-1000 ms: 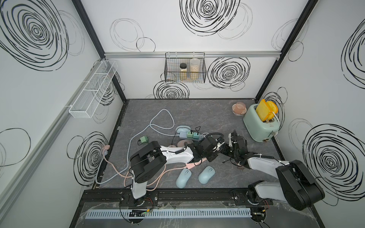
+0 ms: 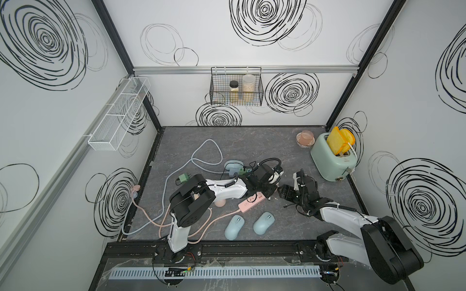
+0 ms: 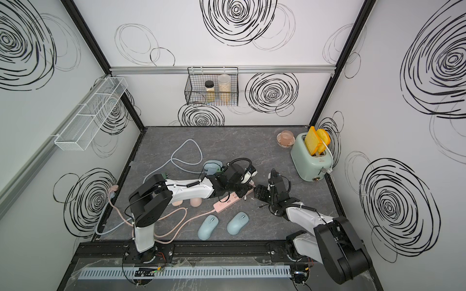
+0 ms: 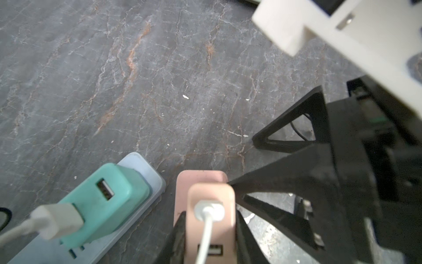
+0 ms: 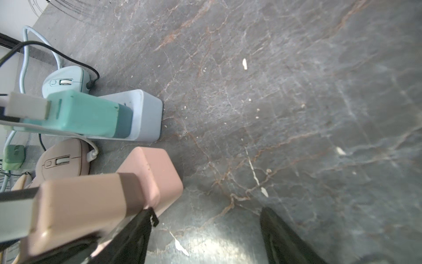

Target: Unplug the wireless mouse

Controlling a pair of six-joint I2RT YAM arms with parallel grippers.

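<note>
In the left wrist view my left gripper is shut on a pink USB charger (image 4: 210, 189), with a white cable plugged into its top, over the pink power strip (image 2: 248, 203). My right gripper stands part open beside the strip's end, nothing visible between its fingers. A pink mouse (image 5: 61, 158) with a white cable and a blue mouse (image 5: 61, 81) with a black cable lie behind. A teal charger (image 4: 110, 202) sits on the blue power strip (image 4: 145, 167).
Two loose blue mice (image 2: 234, 227) lie at the front. A toaster (image 2: 329, 160) and small bowl (image 2: 305, 139) stand at back right. A wire basket (image 2: 236, 87) hangs on the back wall. Cables cover the left side.
The left arm has shifted slightly toward the back, uncovering more of the pink strip. The right arm has moved slightly right and toward the front.
</note>
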